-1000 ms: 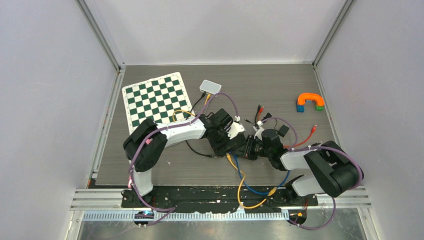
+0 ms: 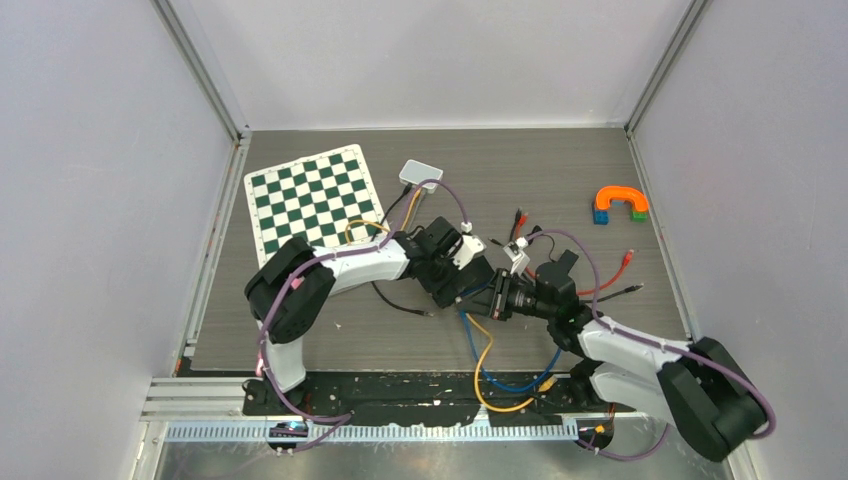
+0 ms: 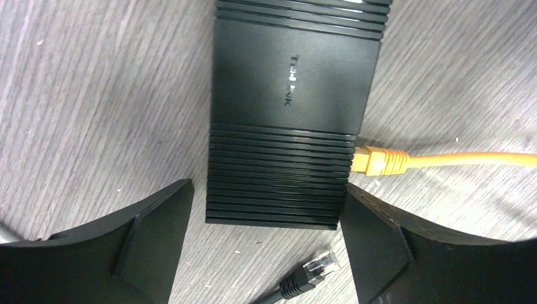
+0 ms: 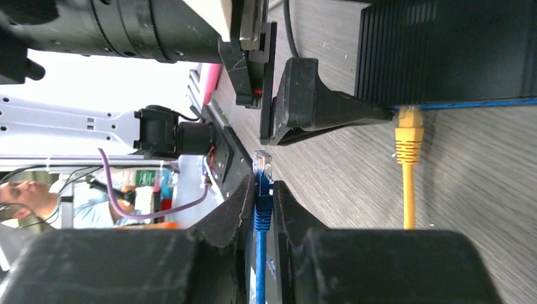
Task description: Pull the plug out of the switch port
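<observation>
The black network switch point(image 3: 288, 76) lies flat between the fingers of my part-open left gripper. A small gap shows at the left finger point(image 3: 158, 234); the right finger point(image 3: 370, 221) is at the switch's edge. My right gripper is shut on the blue cable's plug point(image 4: 263, 202), whose clear tip points up, free of the switch. A yellow plug point(image 3: 383, 161) sits in a port on the switch's side. In the top view, the blue cable point(image 2: 512, 387) curves toward the table's front.
A loose black plug point(image 3: 307, 275) lies just below the switch in the left wrist view. The chequered board point(image 2: 312, 195), a white box point(image 2: 421, 174), red cables point(image 2: 622, 268) and an orange arch point(image 2: 622, 194) lie around. The table's back middle has a white box on it.
My right gripper's arm has swung outward to the right and turned. The blue cable moved with it. My left arm has barely moved.
</observation>
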